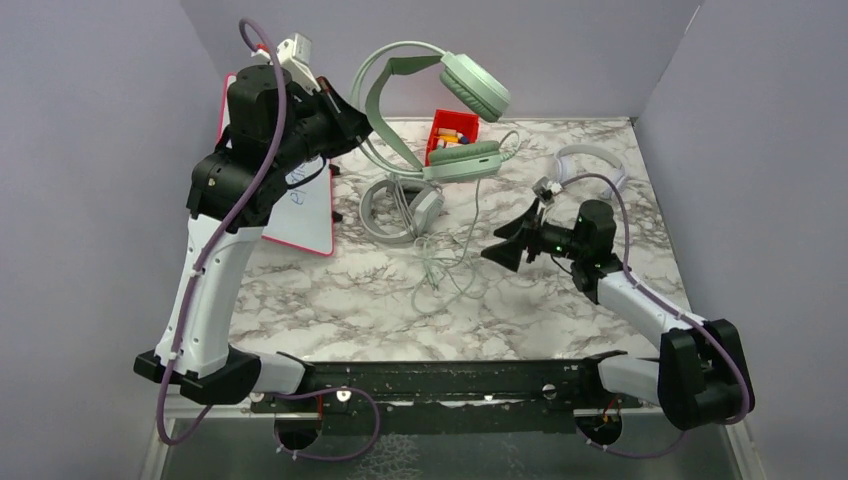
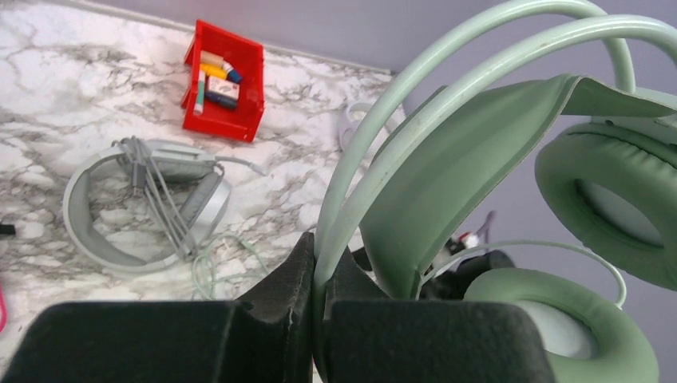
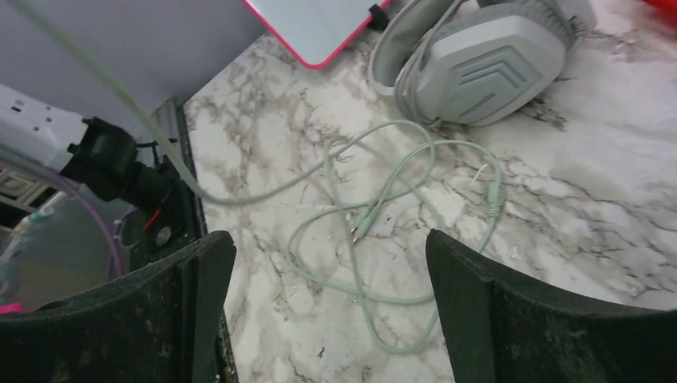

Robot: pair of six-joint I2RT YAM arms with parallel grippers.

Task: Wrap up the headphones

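Raised high above the table, the green headphones [image 1: 392,80] hang from my left gripper [image 1: 362,135], which is shut on their headband. In the left wrist view the thin band rods [image 2: 351,195] run down between the left fingers, with a green ear cup [image 2: 615,195] to the right. A green cable [image 1: 478,205] drops from the lower ear cup to a loose tangle on the marble; its loops [image 3: 387,299] and plug [image 3: 359,231] show in the right wrist view. Low over the table, right of the tangle, my right gripper [image 1: 508,247] stands open with nothing between its fingers.
Grey headphones [image 2: 148,203] with their own bundled cable lie beside the tangle. A red bin [image 2: 231,80] with small items is at the back, a whiteboard [image 1: 300,220] on the left, and pale headphones [image 1: 615,178] at the back right. The front table is clear.
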